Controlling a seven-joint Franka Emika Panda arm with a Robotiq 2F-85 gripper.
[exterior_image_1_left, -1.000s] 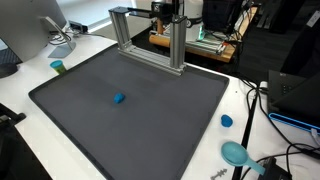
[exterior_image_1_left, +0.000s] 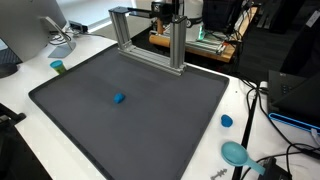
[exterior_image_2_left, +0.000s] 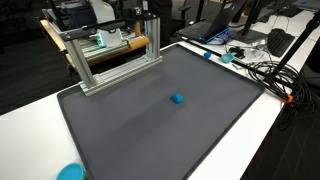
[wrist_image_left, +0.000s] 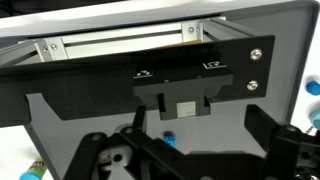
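In the wrist view my gripper stands open, its dark fingers spread to either side. Between and just above them is a black block (wrist_image_left: 183, 75) with a grey square face, fixed to a long black panel (wrist_image_left: 80, 95). Whether the fingers touch it I cannot tell. A small blue object (exterior_image_1_left: 119, 98) lies on the dark grey mat (exterior_image_1_left: 150, 130); the same blue object (wrist_image_left: 170, 139) shows small beneath the gripper in the wrist view. In the exterior views, I cannot make out the fingertips.
The black panel (exterior_image_2_left: 85, 31) tops a pale metal frame (exterior_image_2_left: 125, 72) at the mat's edge. A green container with a blue top (exterior_image_1_left: 58, 67) stands beyond the mat. A second blue piece (exterior_image_1_left: 226, 120) and a teal dish (exterior_image_1_left: 240, 155) lie on the white table, near cables. Much of the mat is clear.
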